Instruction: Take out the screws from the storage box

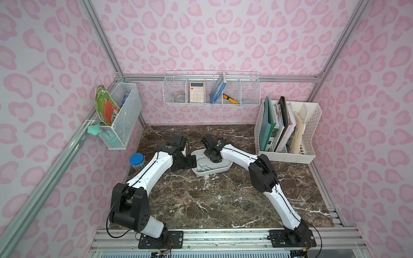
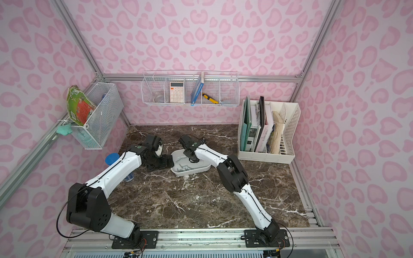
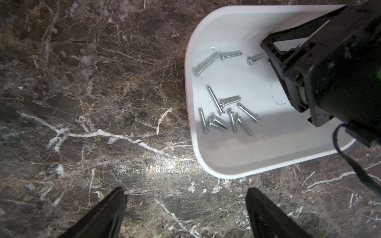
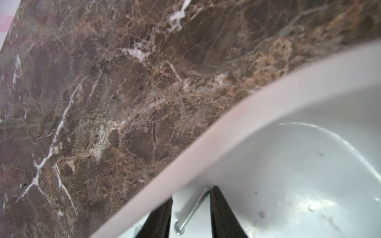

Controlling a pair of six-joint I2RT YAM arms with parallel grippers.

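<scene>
Several silver screws (image 3: pixel 214 100) lie loose on the floor of a white storage box (image 3: pixel 238 168), mostly toward its left end in the left wrist view. Inside the box, near a wall, my right gripper points down with its fingers part open. A single screw (image 4: pixel 190 212) lies slantwise between those fingers, its upper end close to one fingertip (image 4: pixel 216 194); contact cannot be told. My left gripper stands open over bare table beside the box, nothing between its fingers. The right gripper's body hides the box's far part in the left wrist view.
A blue-lidded jar (image 1: pixel 136 159) stands left of the left arm. At the back right is a white file holder (image 1: pixel 309 159) with books. A wire basket (image 1: pixel 172 103) hangs on the back wall. The table (image 1: pixel 223 202) in front is clear.
</scene>
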